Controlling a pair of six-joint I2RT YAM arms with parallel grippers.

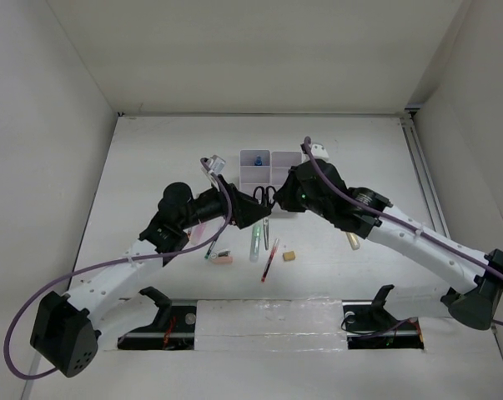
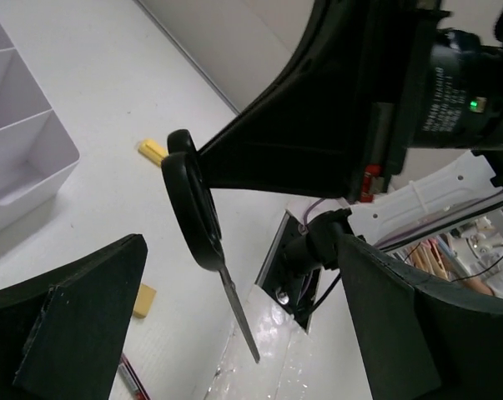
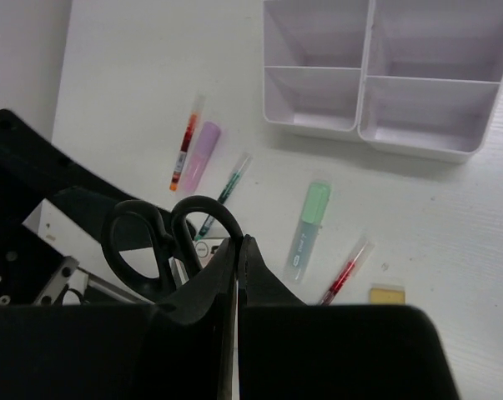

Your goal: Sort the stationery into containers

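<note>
Black-handled scissors [image 1: 265, 197] hang above the table, blade down. My right gripper is shut on the edge of one handle loop. In the left wrist view the scissors [image 2: 194, 212] appear between the spread fingers of my left gripper, which is open; contact cannot be seen. The white compartment box [image 3: 364, 100] lies behind the grippers, a small blue item [image 1: 259, 161] in its back left section. On the table are a green highlighter [image 3: 309, 225], a red pen [image 3: 344, 273], a teal pen [image 3: 226, 192], a purple marker [image 3: 203, 156] and an orange pen [image 3: 184, 150].
A pink stapler [image 1: 222, 259] and a yellow block [image 1: 289, 256] lie near the front, with a yellow highlighter [image 1: 352, 241] to the right. Both arms nearly meet in front of the box. The table's far right and back are bare.
</note>
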